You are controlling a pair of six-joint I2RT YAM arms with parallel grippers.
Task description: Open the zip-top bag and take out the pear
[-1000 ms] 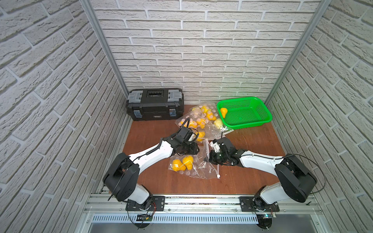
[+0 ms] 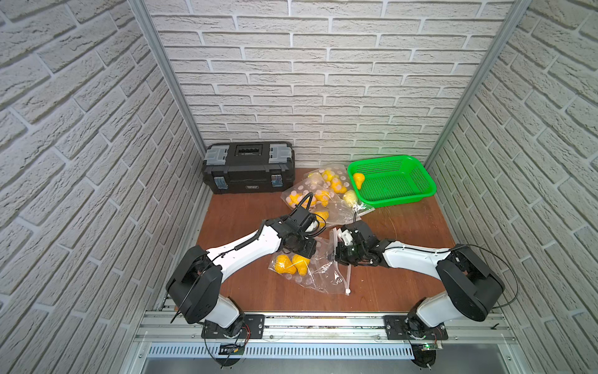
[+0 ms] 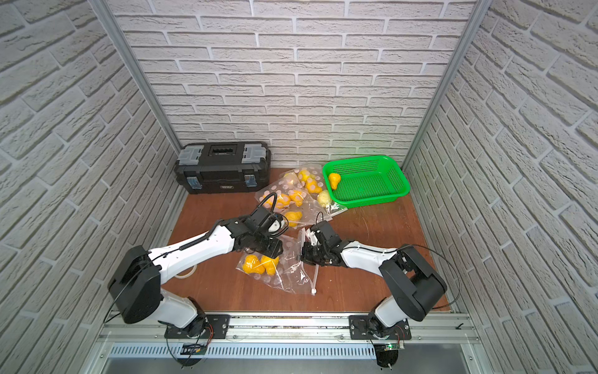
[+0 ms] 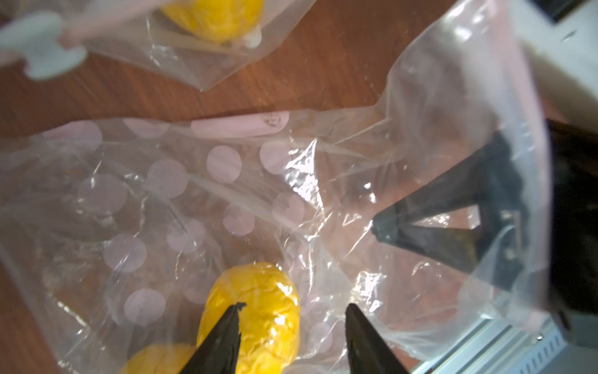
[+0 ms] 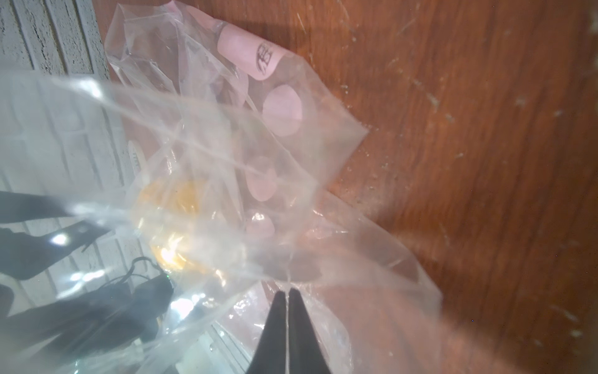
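A clear zip bag [image 2: 320, 274] with pale dots lies on the table, two yellow pears [image 2: 284, 264] inside at its left end. Its opening faces right, a white slider at the front end of the zip strip. My right gripper is shut at the mouth, where blurred film surrounds the fingers; one film layer is between them as far as shows. In the left wrist view my left gripper stands part open above the bag, a pear [image 4: 252, 318] below and left of its gap. Nothing shows between its fingers.
More clear bags with yellow fruit [image 2: 320, 196] lie behind. At the back right is a green basket [image 2: 398, 200] holding one pear [image 2: 358, 180]. A black toolbox [image 2: 249, 168] stands back left. Bare table lies to the right.
The left gripper has shifted slightly forward over the bag, toward the pears. The bag's slider end has moved a little toward the front. The right arm has hardly moved.
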